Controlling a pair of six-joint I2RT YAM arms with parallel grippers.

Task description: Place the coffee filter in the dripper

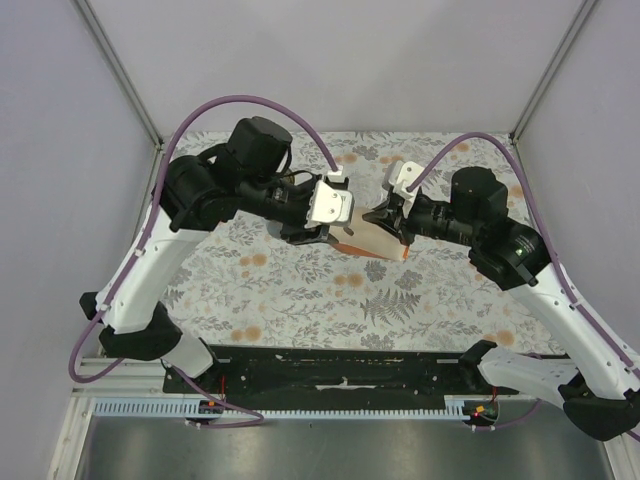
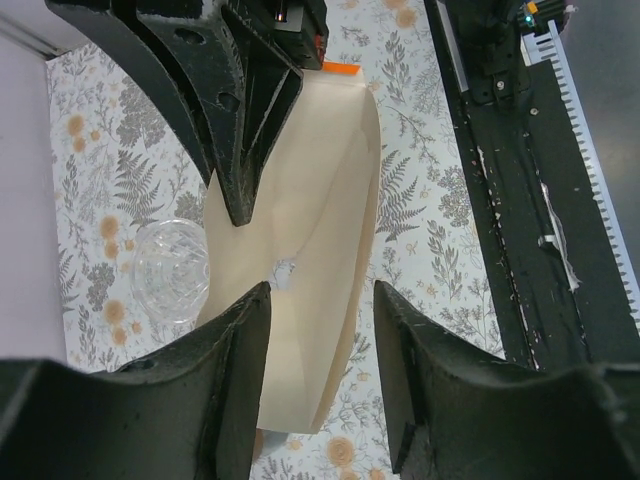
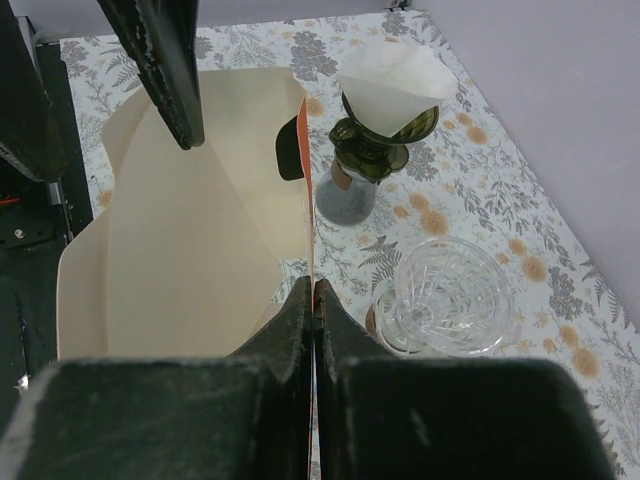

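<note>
A cream paper filter bag [image 1: 368, 242] with an orange edge is held by my right gripper, shut on its edge. My left gripper hangs over the same bag, fingers apart, with the paper between or just beyond them in the left wrist view. In the right wrist view, a dark glass dripper [image 3: 380, 140] with a white paper in its top stands on a grey base behind the bag.
A clear glass vessel [image 3: 450, 295] stands beside the dripper. Patterned cloth covers the work surface, with free room at the front. A dark rail runs along the front edge [image 1: 340, 375].
</note>
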